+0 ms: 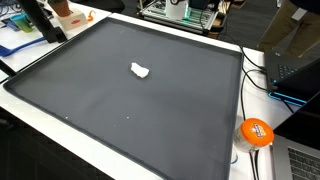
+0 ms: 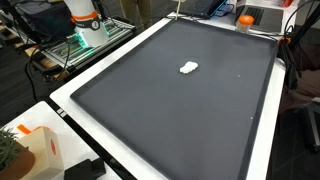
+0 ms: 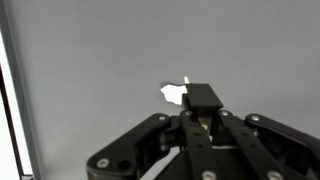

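A small, irregular white piece [image 1: 139, 70] lies flat on the dark grey board [image 1: 120, 110]. The same white piece [image 2: 188, 67] shows toward the far part of the board in exterior view 2. In the wrist view it [image 3: 173, 94] appears just beyond and left of my gripper, with clear space around it. The black fingers are shut on a thin pale stick [image 3: 186, 80], whose tip pokes out past them. A slim pale stick [image 2: 179, 8] also shows at the top edge of exterior view 2. Most of its length is hidden.
An orange-lidded jar [image 1: 254, 134] stands on the white table beside the board, close to a laptop [image 1: 300, 160]. Cables run along that side. A potted plant [image 2: 15, 155] is at the near left corner in exterior view 2. Most of the board is bare.
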